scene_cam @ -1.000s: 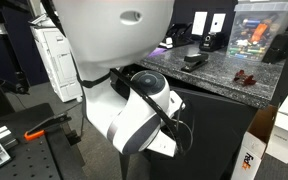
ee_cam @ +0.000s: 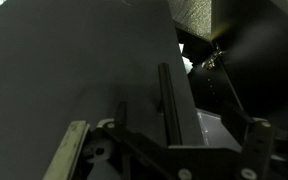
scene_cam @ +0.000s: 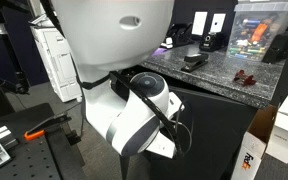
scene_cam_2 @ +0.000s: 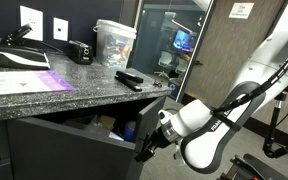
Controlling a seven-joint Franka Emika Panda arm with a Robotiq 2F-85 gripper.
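Note:
A dark cabinet door with a slim black bar handle [ee_cam: 167, 105] fills much of the wrist view. My gripper is open, and the handle lies between its spread fingers; whether either one touches it I cannot tell. One pale finger [ee_cam: 69, 148] shows at the lower left, while the other is mostly dark at the right edge. In the second exterior view a cabinet door [scene_cam_2: 69, 150] stands swung open beneath the counter, the gripper at its edge. The arm [scene_cam: 124, 120] hides the gripper in the first exterior view.
Above the cabinet door, the speckled counter [scene_cam_2: 94, 83] carries a clear bin [scene_cam_2: 114, 45] and a black stapler [scene_cam_2: 134, 76]. Several things lie inside the cabinet. An open white box [scene_cam: 287, 125] stands at the right of the first exterior view.
The arm has shifted very slightly in the first exterior view. Counter and boxes look the same.

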